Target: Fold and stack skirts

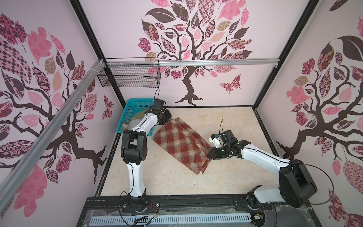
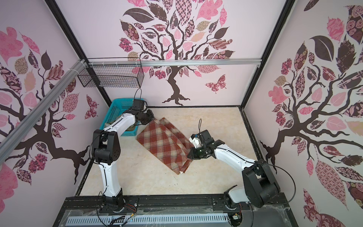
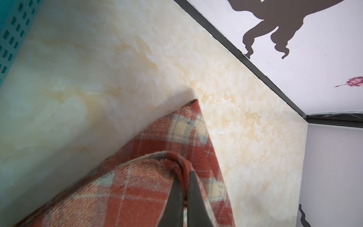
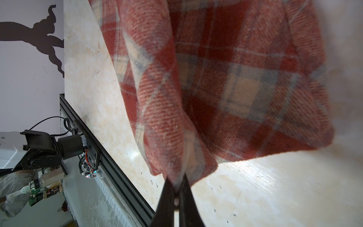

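A red and cream plaid skirt [image 1: 175, 141] lies slantwise on the table, its right-hand long edge partly lifted and turned over. In the left wrist view my left gripper is shut on a pinched fold of that cloth, a little in from a flat corner of the skirt [image 3: 189, 124]. My right gripper is likewise shut on the skirt at its other end; from its fingertips a raised roll of fabric [image 4: 157, 90] runs across the right wrist view. The layer underneath rests flat on the table.
A teal basket [image 1: 130, 107] with other cloth in it stands at the back left, beneath the left arm. Above it a black wire basket [image 1: 132, 76] hangs from the rail. Bare tabletop [image 1: 223, 115] lies at the back right and along the front.
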